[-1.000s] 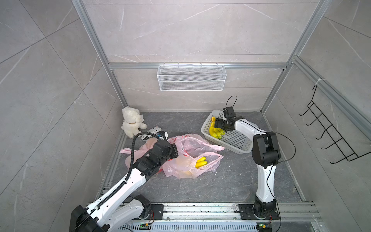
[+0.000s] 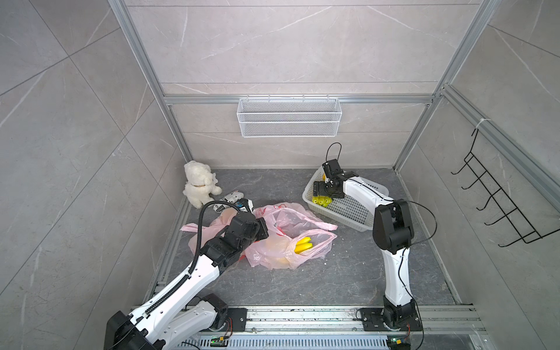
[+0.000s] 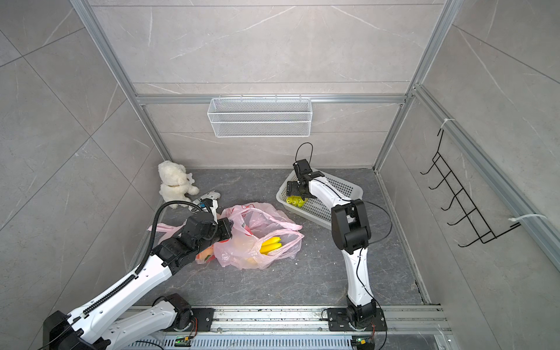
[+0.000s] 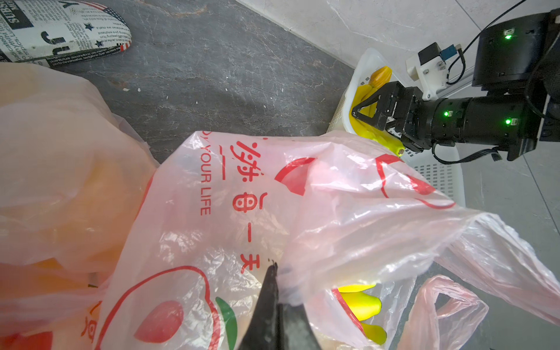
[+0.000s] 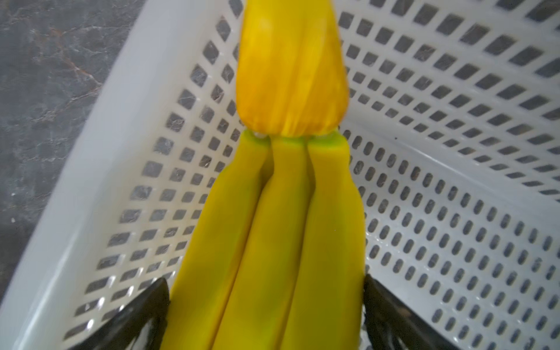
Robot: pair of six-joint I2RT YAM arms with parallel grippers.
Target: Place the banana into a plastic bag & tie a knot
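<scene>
A bunch of yellow bananas lies in the white basket, partly hidden by the arm in both top views. Around the bunch stands my right gripper, open, one finger on either side. The pink plastic bag lies mid-floor with its mouth spread to the right; other bananas show inside it. At the bag's left side my left gripper is shut, with the bag's thin film gathered at its fingertips.
The perforated basket stands at the back right. Another filled pink bag lies left of the open one. A white teddy bear and a printed shoe-like item are at the back left. The front floor is clear.
My right gripper has moved left over the bananas in the basket and now covers much of them from above. The left arm and the bag have stayed still.
</scene>
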